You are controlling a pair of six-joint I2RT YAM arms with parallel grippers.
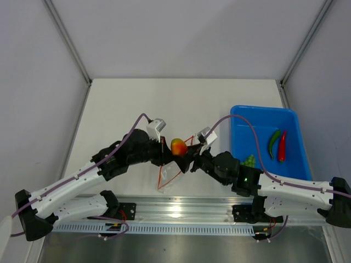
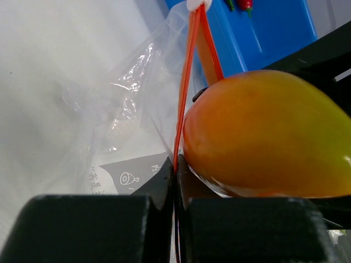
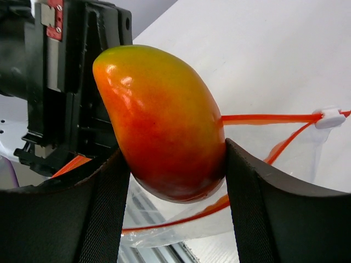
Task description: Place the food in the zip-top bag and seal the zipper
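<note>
A mango (image 3: 164,120), orange-red with a green tip, is gripped between the fingers of my right gripper. In the left wrist view the mango (image 2: 269,134) sits close to the orange zipper edge at the bag's mouth. My left gripper is shut on one orange rim of the clear zip top bag (image 2: 129,115). The bag's mouth stands parted, its two orange edges meeting at a white slider (image 3: 330,118). From above, the mango (image 1: 179,147) shows between both grippers, over the bag (image 1: 171,171). How far the mango is inside the mouth, I cannot tell.
A blue bin (image 1: 258,123) stands at the right, holding a green pepper (image 1: 273,143), a red pepper (image 1: 282,147) and green grapes (image 1: 249,161). Both grippers are very close together. The white table (image 1: 126,104) is bare behind them.
</note>
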